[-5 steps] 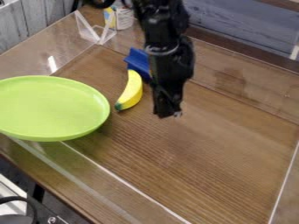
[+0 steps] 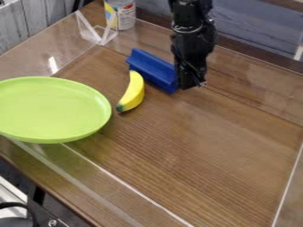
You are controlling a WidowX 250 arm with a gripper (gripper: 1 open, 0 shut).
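Observation:
My black gripper is low at the back middle of the wooden table, at the right end of a blue block, close to or touching it; it looks shut, and its fingertips are small in view. A yellow banana lies just in front of the block, to the left. A large green oval plate fills the left side.
A can and a clear plastic object stand at the back left. Walls edge the table at the back. The front and right of the table are clear.
My gripper has moved back, away from the camera, to beside the blue block. The banana and plate have not visibly moved.

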